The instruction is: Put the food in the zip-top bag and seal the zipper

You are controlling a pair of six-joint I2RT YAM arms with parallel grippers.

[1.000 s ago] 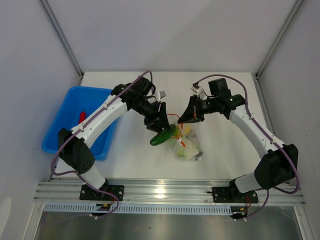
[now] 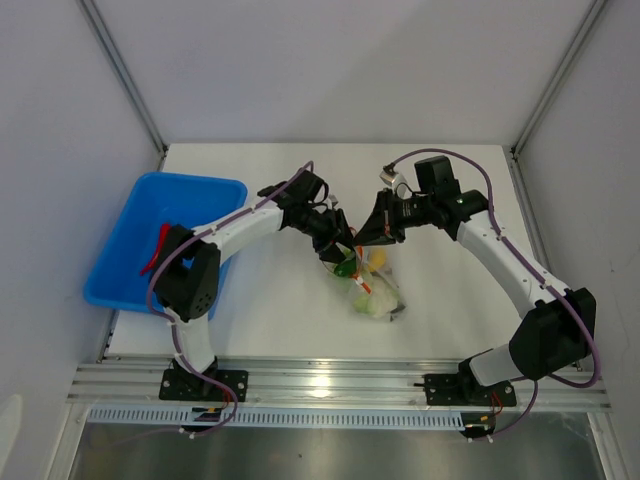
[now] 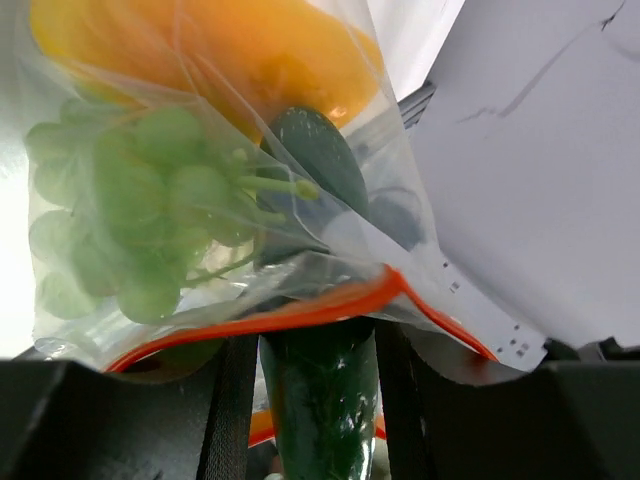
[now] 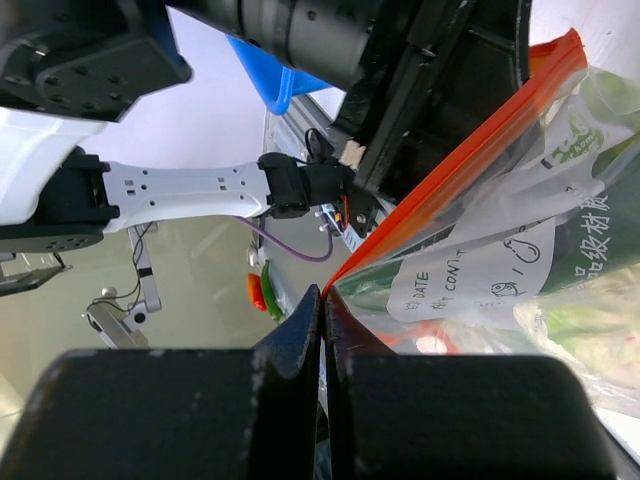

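Observation:
The dark green cucumber (image 3: 320, 410) is in my left gripper, which is shut on it. Its front end lies past the orange zipper rim (image 3: 310, 312), inside the clear zip top bag (image 2: 388, 304). Grapes (image 3: 130, 200) and a yellow-orange food (image 3: 250, 60) show through the plastic. My right gripper is shut on one end of the bag's zipper rim and holds it up. In the top view, both grippers are close together above the bag's mouth, and much of the cucumber is hidden there.
At the left stands a blue bin (image 2: 120, 230) with a red item (image 2: 155, 248) in it. White table surface (image 2: 270, 310) lies clear between bin and bag, and to the bag's right. The left arm's gripper body (image 4: 440, 100) is right beside the rim.
My left gripper has moved right to the bag's mouth, carrying the cucumber, whose front end has gone deeper inside. The right gripper has stayed in place on the rim.

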